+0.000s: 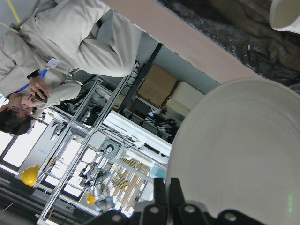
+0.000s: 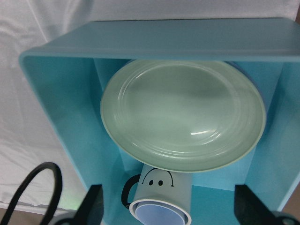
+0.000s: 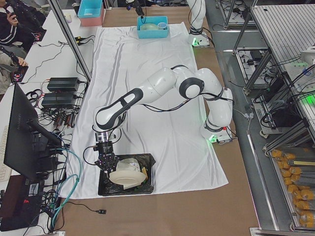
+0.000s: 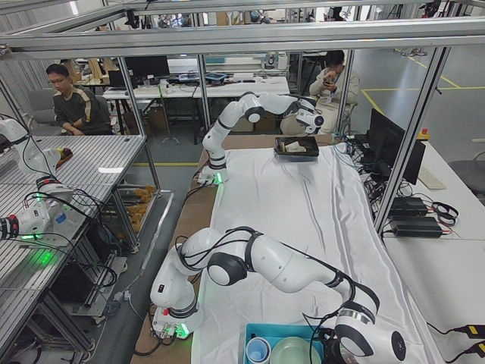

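A cream plate (image 3: 127,178) is tilted at the black bin (image 3: 103,189), with my left gripper (image 3: 110,164) shut on its rim; in the left wrist view the plate (image 1: 234,150) fills the lower right above the fingers, and a white cup (image 1: 283,14) shows beyond. My right gripper hangs open over the blue bin (image 2: 56,103), which holds a pale green dish (image 2: 183,117) and a smiley mug (image 2: 159,182) beneath the dish's edge.
A white cloth (image 3: 147,64) covers the middle of the table, clear between the two bins. A monitor (image 3: 22,137) and cables line the left side.
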